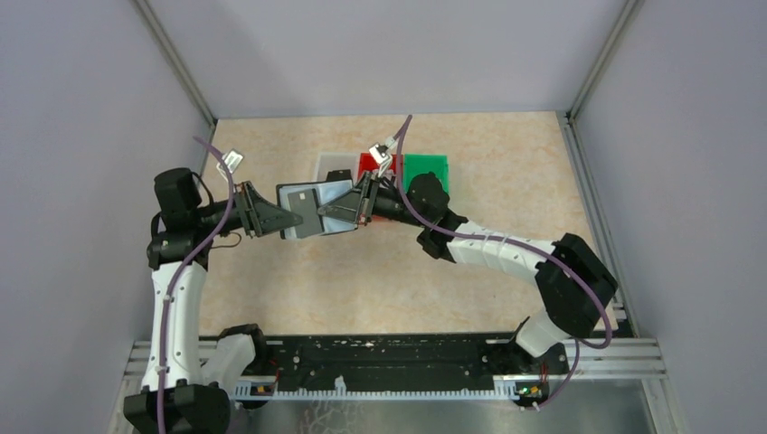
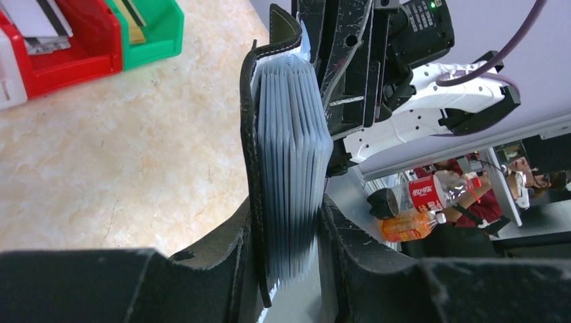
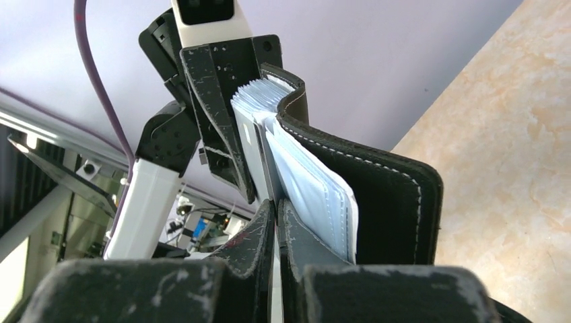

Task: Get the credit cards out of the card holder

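Observation:
The black card holder (image 1: 340,226) with its fan of clear sleeves is raised above the table, spread open. My left gripper (image 1: 299,220) is shut on its left part; in the left wrist view the sleeves (image 2: 294,148) and black cover (image 2: 250,128) stand between its fingers. A grey card (image 1: 308,213) shows on the face of the sleeves. From the right comes my right gripper (image 1: 322,212), shut, its tips touching the card's edge. In the right wrist view that dark edge (image 3: 271,171) runs down to the fingertips (image 3: 266,210); whether they pinch it, I cannot tell.
A white bin (image 1: 324,163), a red bin (image 1: 366,164) and a green bin (image 1: 427,167) stand side by side at the back, behind the holder. Some things lie in them. The front and right of the table (image 1: 506,172) are clear.

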